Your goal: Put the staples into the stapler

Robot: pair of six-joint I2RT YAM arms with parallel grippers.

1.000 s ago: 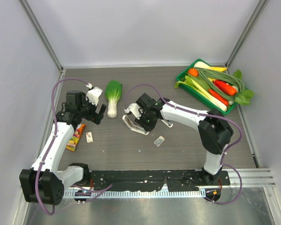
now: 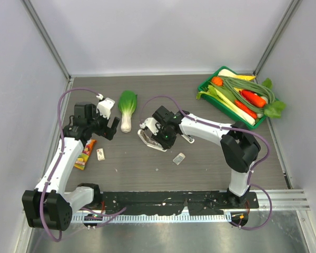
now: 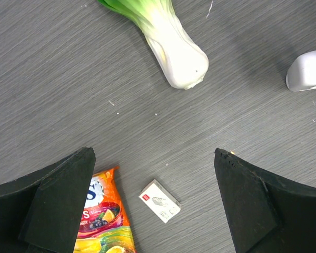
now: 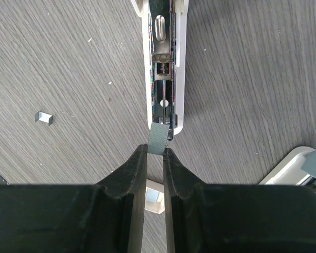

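Observation:
The white stapler lies opened up on the table, its metal staple channel facing the right wrist camera. My right gripper is shut on a short grey strip of staples. The strip sticks out past the fingertips and overlaps the end of the channel in that view; whether it touches the metal I cannot tell. No staples show in the visible part of the channel. Off to the left, my left gripper stands open above bare table, nothing between its fingers.
A leek, a small white box and an orange snack bag lie on the left side. Another box is in front of the right gripper. A loose staple piece rests in front of the stapler. A green vegetable basket stands back right.

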